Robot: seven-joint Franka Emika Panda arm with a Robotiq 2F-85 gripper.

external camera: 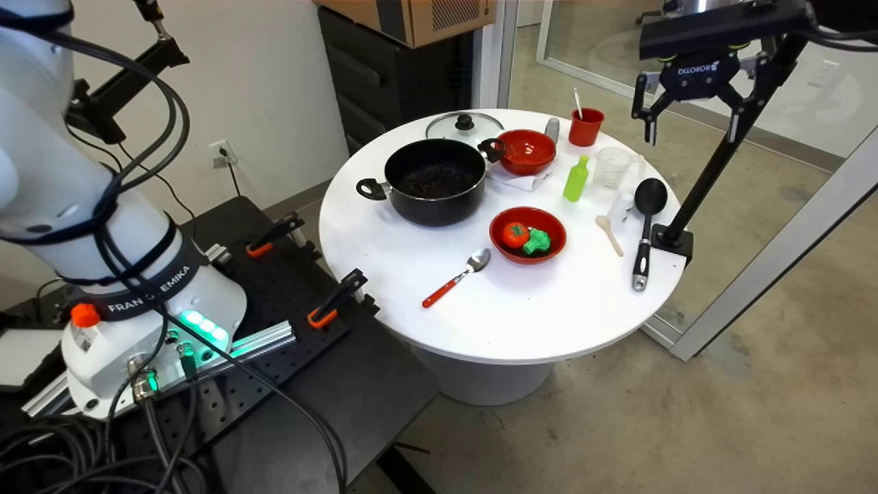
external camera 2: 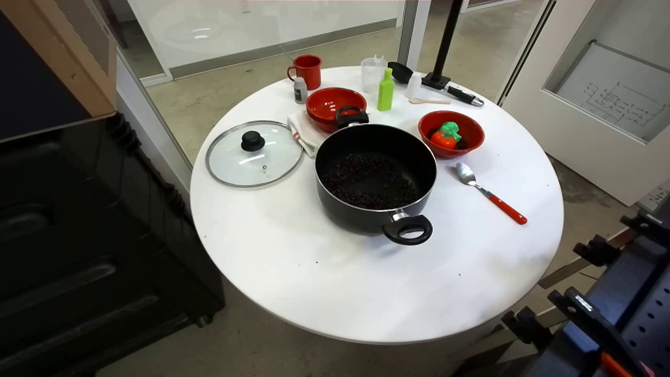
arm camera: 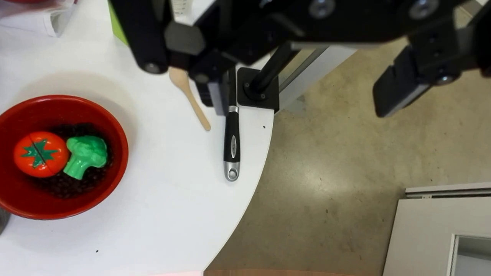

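High above the right side of the table, my gripper [external camera: 691, 136] hangs open and empty. Its two fingers stand wide apart in the wrist view, one finger [arm camera: 218, 96] over the table and the other over the floor. Below lies a black ladle-like spoon [external camera: 646, 230], its handle toward the table's edge, beside a small wooden spoon [external camera: 610, 234]. A red bowl [arm camera: 120, 151] holds a toy tomato [arm camera: 39, 154], green toy broccoli [arm camera: 87, 154] and dark beans. The black pot [external camera 2: 352, 213] has dark beans on its bottom. A red-handled spoon [external camera: 448, 288] rests on bare tabletop.
A glass lid [external camera 2: 226, 160], stacked red bowls [external camera 2: 336, 103], a green bottle [external camera: 576, 180], a clear cup [external camera: 611, 169] and a red mug [external camera: 586, 129] crowd the back. A black pole [external camera: 716, 173] rises by the table's right edge. The table's front is clear.
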